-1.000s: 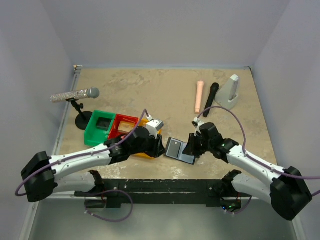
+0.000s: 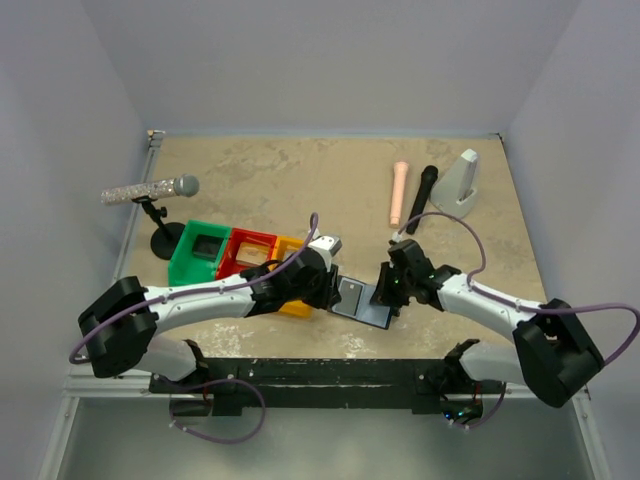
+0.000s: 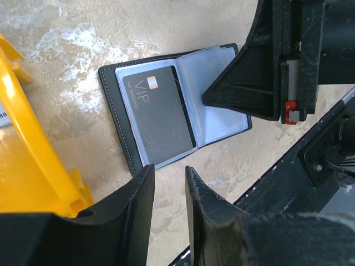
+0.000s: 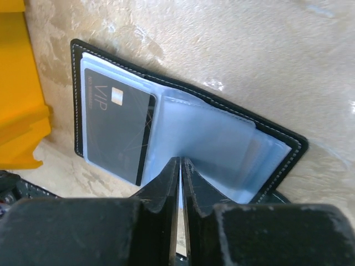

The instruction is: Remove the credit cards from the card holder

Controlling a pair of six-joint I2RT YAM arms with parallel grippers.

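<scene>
The black card holder (image 4: 250,119) lies unfolded on the table, with clear plastic sleeves (image 4: 205,133). A dark grey VIP card (image 3: 158,113) sits in the sleeve on its left half; no card shows clearly in the right half. My left gripper is part open and empty, its fingertips near the card's lower edge in the left wrist view. Over the right half, close to the sleeve, is my right gripper. Its fingers are almost together, a narrow gap between them and nothing seen held. Whether they touch the plastic is unclear.
Left of the holder stands a yellow bin (image 3: 33,127), beside a red bin (image 2: 236,244) and a green bin (image 2: 183,268). Farther back lie a pink microphone (image 2: 399,190) and a black one (image 2: 424,198), near a white stand (image 2: 461,180). The middle back is free.
The left gripper has moved right, from beside the bins to the holder's left edge. The right gripper has shifted slightly over the holder's right half. The holder has stayed in place.
</scene>
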